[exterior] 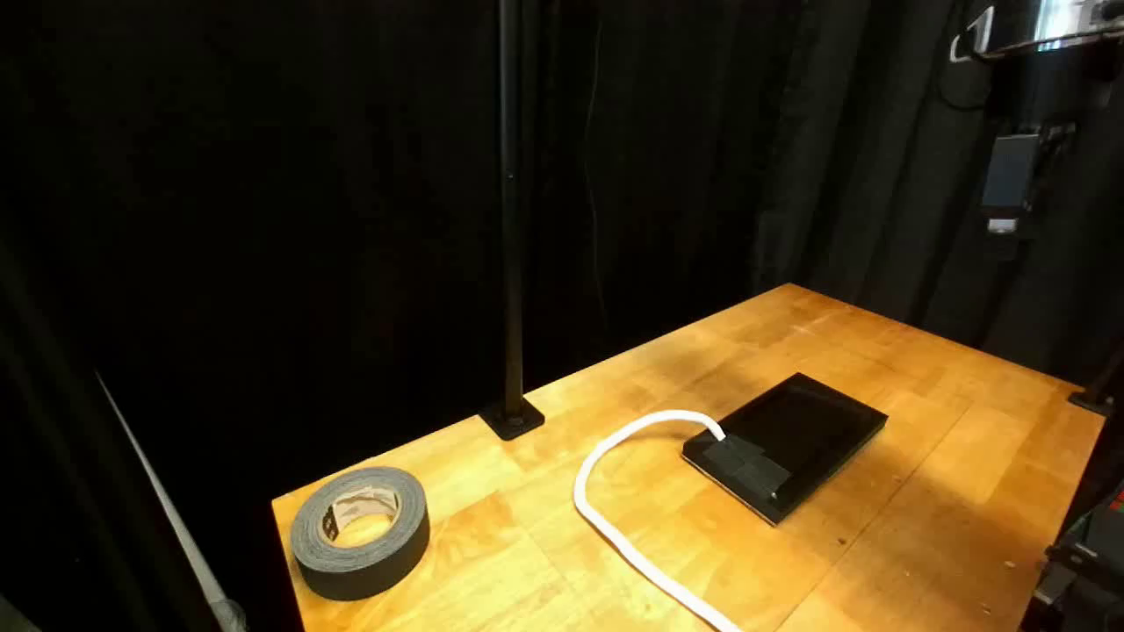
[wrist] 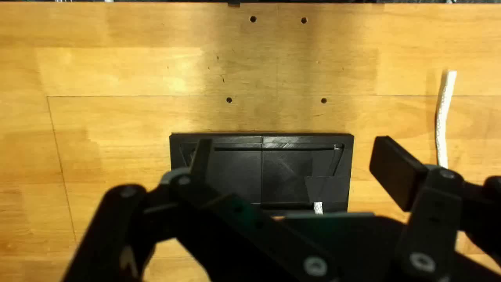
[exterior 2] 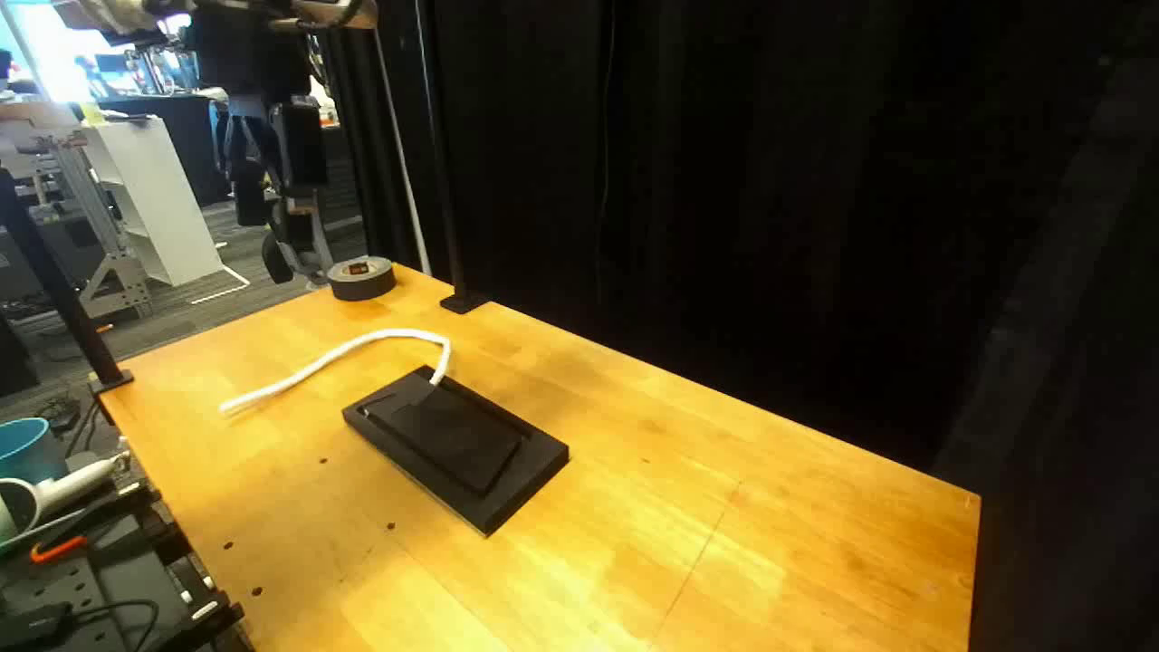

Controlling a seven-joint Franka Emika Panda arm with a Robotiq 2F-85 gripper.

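Note:
A flat black board (exterior: 806, 437) with a shallow recess in its top lies on the wooden table. One end of a white rope (exterior: 590, 474) is fixed at the board's near-left part under a dark patch. From there the rope curves away over the table, and its loose end (exterior 2: 228, 407) lies on bare wood. My gripper is high above the table, its two dark fingers (wrist: 399, 174) wide apart with nothing between them. In the wrist view the board shows below, partly covered by the gripper's body, as is the middle of the rope.
A roll of grey tape (exterior: 363, 532) lies at one corner of the table (exterior 2: 674, 522). Black posts stand on the table's edges, one with a foot (exterior: 513, 420) near the back. Black curtains hang behind. Much of the tabletop is bare.

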